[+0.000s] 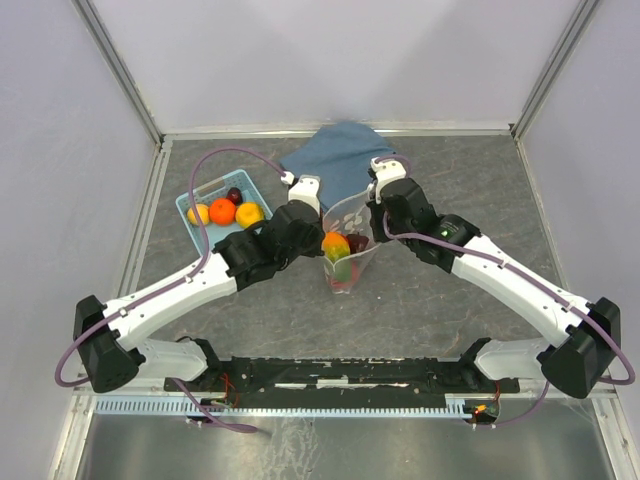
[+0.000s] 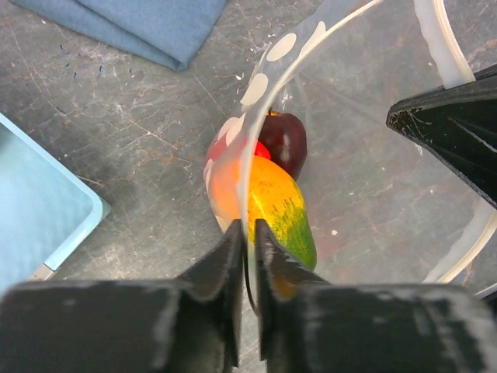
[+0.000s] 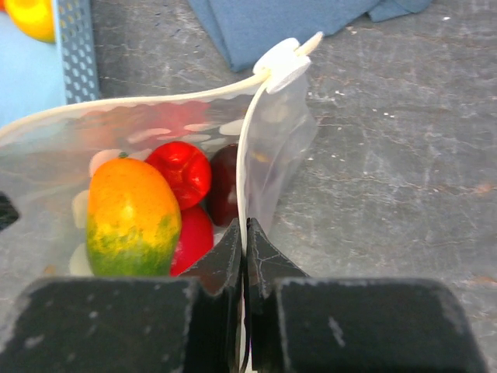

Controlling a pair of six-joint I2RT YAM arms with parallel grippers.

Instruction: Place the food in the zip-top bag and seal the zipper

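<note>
The clear zip top bag (image 1: 343, 277) stands upright in mid-table with its mouth wide open. Inside it lie a mango (image 3: 132, 214), a red pepper-like piece (image 3: 182, 172), another red piece (image 3: 194, 239) and a dark purple one (image 3: 225, 183). At the bag's left rim, my left gripper is shut on the edge. Opposite it, my right gripper is shut on the right rim, which runs between its fingers. A blue tray (image 1: 214, 237) at the left holds oranges (image 1: 222, 211), a yellow fruit (image 1: 199, 215) and a dark fruit (image 1: 234, 195).
A folded blue cloth (image 1: 340, 160) lies behind the bag. Grey table surface (image 1: 460, 180) is bare to the right and in front of the bag.
</note>
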